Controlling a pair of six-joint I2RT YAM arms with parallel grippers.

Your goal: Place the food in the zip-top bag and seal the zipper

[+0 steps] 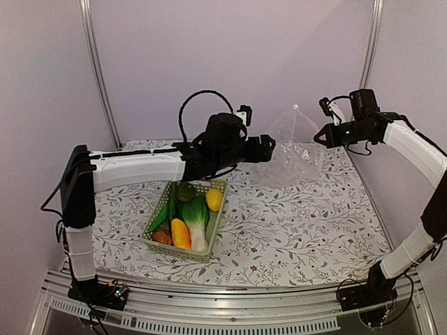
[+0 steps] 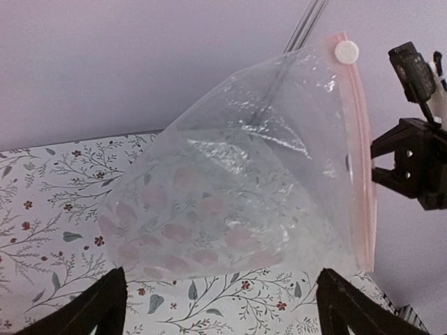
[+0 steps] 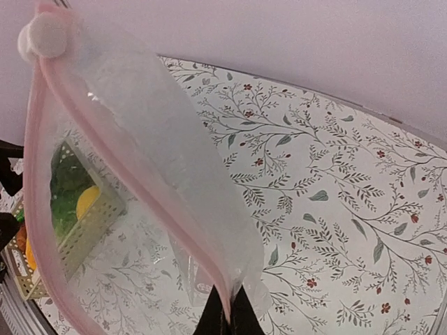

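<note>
My right gripper (image 1: 323,136) is shut on the rim of the clear zip top bag (image 1: 288,164). In the right wrist view the bag's pink zipper strip (image 3: 133,171) runs down between the fingertips. The bag hangs with its mouth spread, its lower part near or on the table, and a white slider (image 2: 346,52) at one top corner. Apart from the bag, to its left, my left gripper (image 1: 269,149) is open; its fingers (image 2: 94,307) stand wide with nothing gripped. The food lies in the basket: bok choy (image 1: 197,216), a yellow lemon-like piece (image 1: 214,199), an orange-yellow piece (image 1: 179,234).
The green basket (image 1: 219,227) stands at the left front, below my left arm, also holding a dark green piece (image 1: 186,191), a brown one (image 1: 161,236) and long green ones. The patterned table (image 1: 300,237) is bare at the front right.
</note>
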